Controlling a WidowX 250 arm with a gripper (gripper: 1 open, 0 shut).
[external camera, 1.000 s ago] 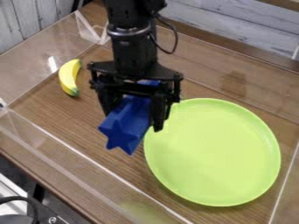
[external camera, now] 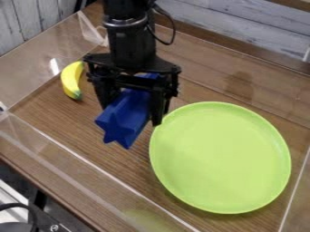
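My black gripper (external camera: 133, 95) is in the upper middle of the camera view, over a blue object (external camera: 122, 121) that hangs tilted beneath it, partly hidden by the gripper. The fingers are closed on it. To the right, a large light green plate (external camera: 220, 158) lies on the wooden table.
A yellow banana (external camera: 72, 80) lies at the left, near a clear side panel (external camera: 43, 72). The wooden table (external camera: 242, 82) has free room behind the plate and at the front left. A white plank wall runs along the back.
The gripper and blue object have moved slightly up and to the left, toward the back of the table, away from the front edge. The plate and banana have stayed put.
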